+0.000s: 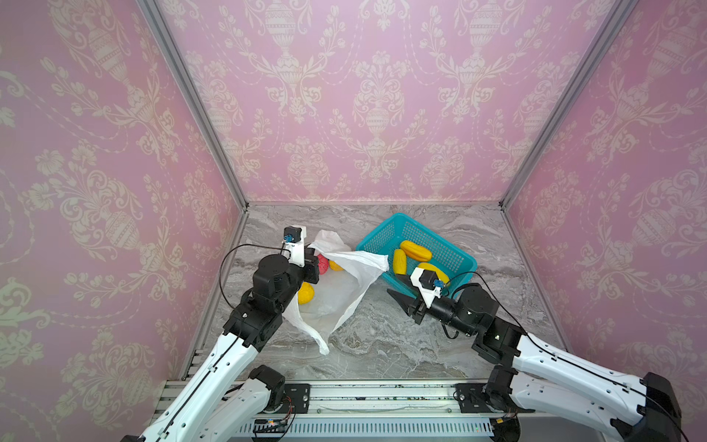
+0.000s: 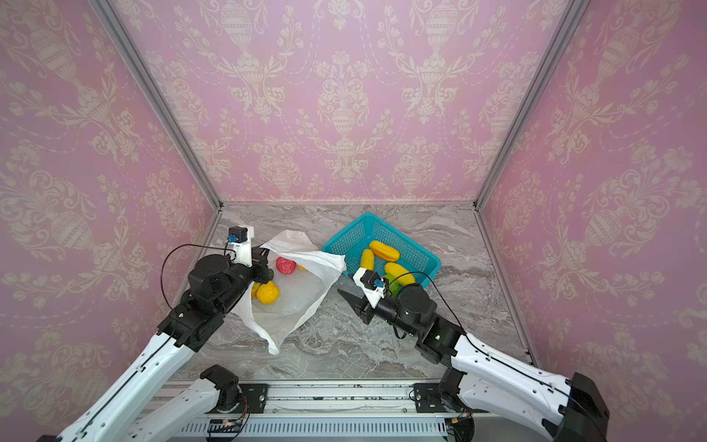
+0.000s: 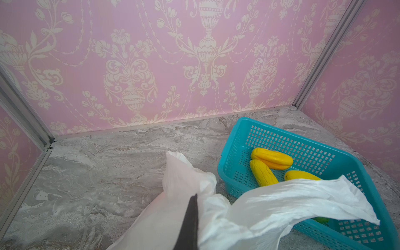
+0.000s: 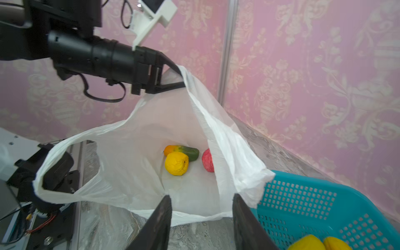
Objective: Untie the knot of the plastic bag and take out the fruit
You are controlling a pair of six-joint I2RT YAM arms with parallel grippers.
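Note:
The white plastic bag stands with its mouth spread wide toward the front right. My left gripper is shut on the bag's upper rim and holds it up. Inside the bag, the right wrist view shows a yellow fruit, a red fruit and a green-and-orange piece. My right gripper faces the bag's opening, its fingers apart with nothing between them. In the basket lie yellow fruits; a green fruit there is mostly hidden behind the right arm.
The turquoise basket stands right of the bag, and a flap of the bag hangs over its near edge in the left wrist view. Grey marbled table is clear in front of the bag and basket.

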